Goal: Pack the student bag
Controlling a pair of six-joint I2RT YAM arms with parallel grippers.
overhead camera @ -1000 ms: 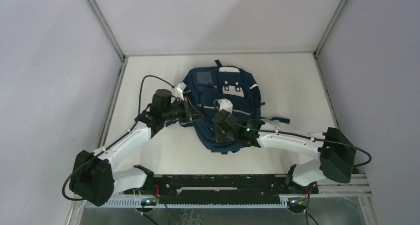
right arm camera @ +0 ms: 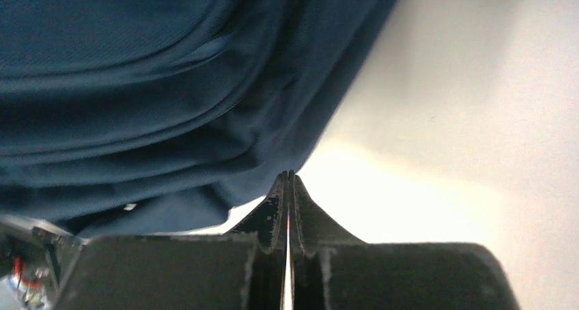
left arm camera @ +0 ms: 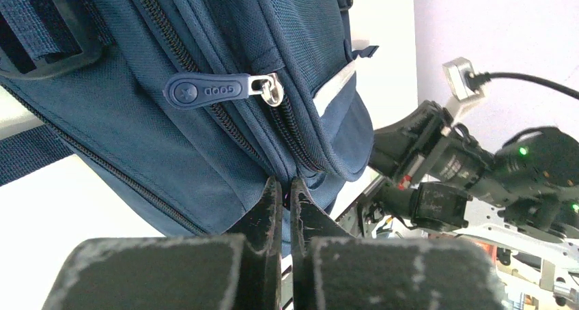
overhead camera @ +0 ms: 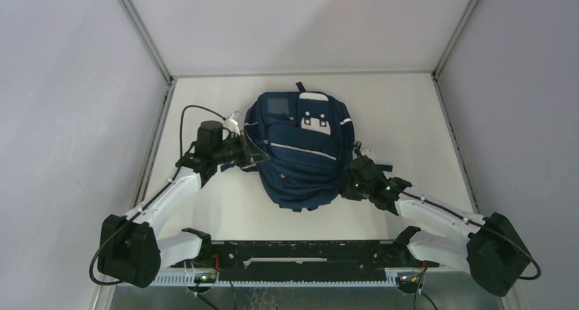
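A navy backpack [overhead camera: 297,166] with white-trimmed pockets lies on the white table. My left gripper [overhead camera: 259,157] is at its left side; in the left wrist view, the shut tips [left arm camera: 285,194] touch fabric below a zipper pull [left arm camera: 212,89], and whether any cloth is pinched is unclear. My right gripper [overhead camera: 351,187] is at the bag's lower right; in the right wrist view, which is slightly blurred, its shut tips [right arm camera: 288,180] are at the edge of the navy fabric [right arm camera: 123,112], with nothing visible between them.
The table [overhead camera: 410,119] has bare room around the bag, mostly at right and front. Walls enclose the back and both sides. A dark strip runs along the front edge.
My right gripper has moved from over the bag's lower middle out to its right edge. My left gripper and the bag have shifted slightly left.
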